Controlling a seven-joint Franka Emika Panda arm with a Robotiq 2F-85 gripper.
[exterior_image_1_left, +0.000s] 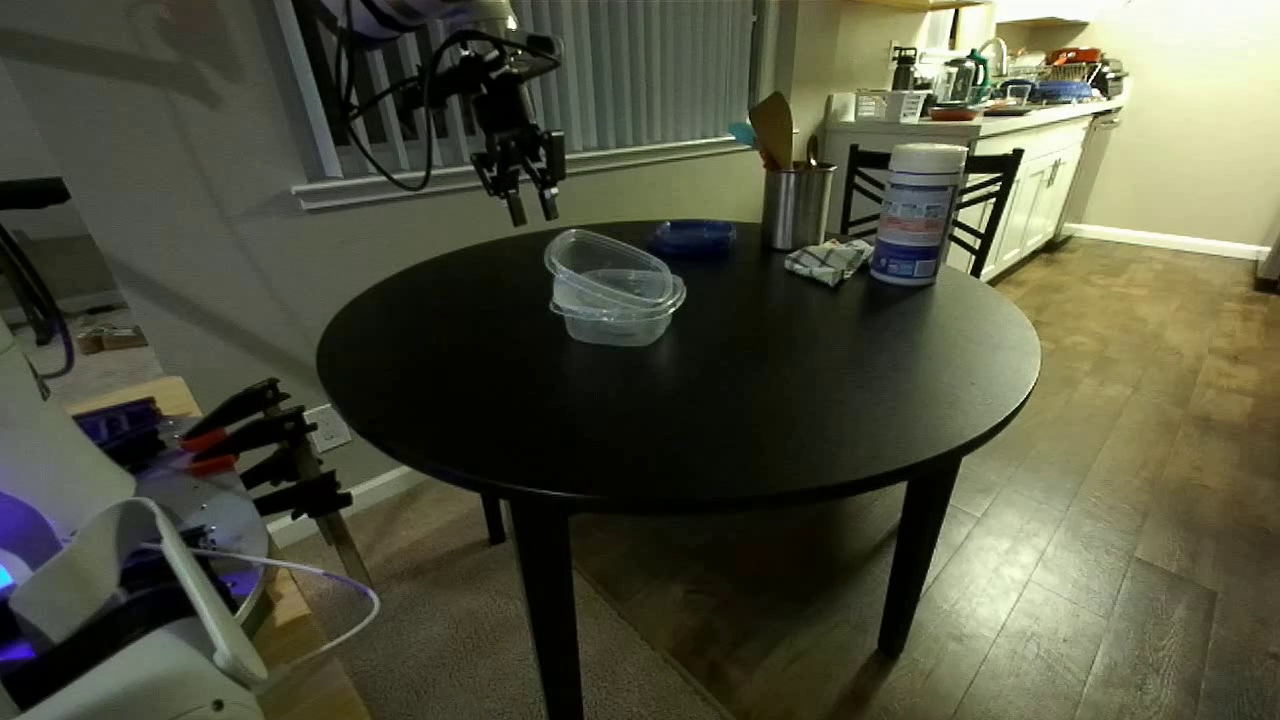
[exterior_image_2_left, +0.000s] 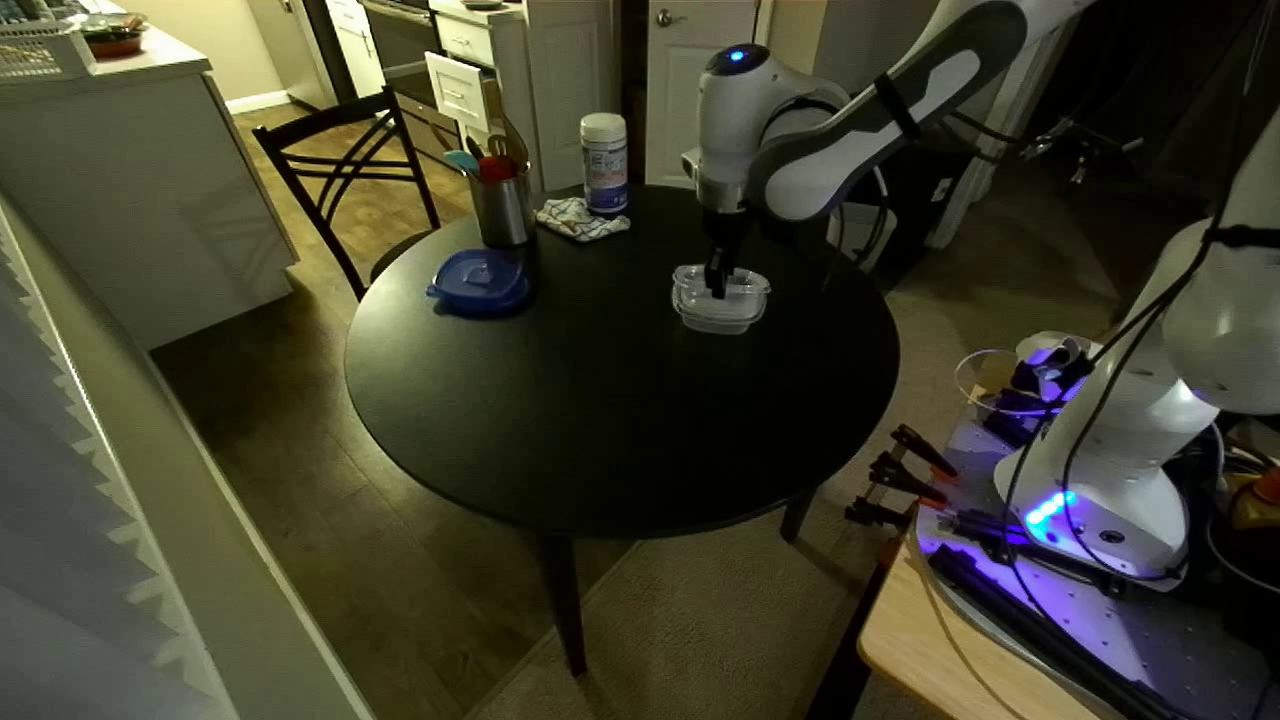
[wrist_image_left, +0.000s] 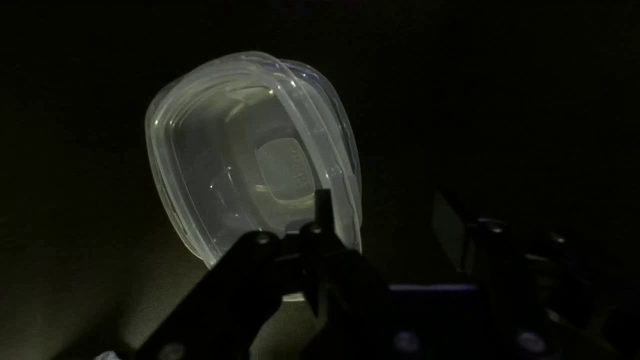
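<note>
Two clear plastic containers stand stacked near the middle of the black table (exterior_image_1_left: 780, 396). The upper container (exterior_image_1_left: 606, 266) sits tilted in the lower container (exterior_image_1_left: 619, 330), its far-left side raised in exterior view 1. From the wrist view, the upper container (wrist_image_left: 207, 150) covers most of the lower one, whose rim (wrist_image_left: 345, 129) peeks out on the right. My gripper (exterior_image_1_left: 534, 209) is above and to the left of the stack in exterior view 1, fingers apart, nothing between them. Seen by the wrist camera, one finger (wrist_image_left: 324, 210) overlaps the upper container's image and the other (wrist_image_left: 448, 231) is off to its right.
A blue-lidded container (exterior_image_2_left: 480, 282), a steel utensil holder (exterior_image_2_left: 504, 210), a folded checked cloth (exterior_image_2_left: 582, 218) and a wipes canister (exterior_image_2_left: 605, 162) stand toward the table's far side in exterior view 2. The table's near half there is bare.
</note>
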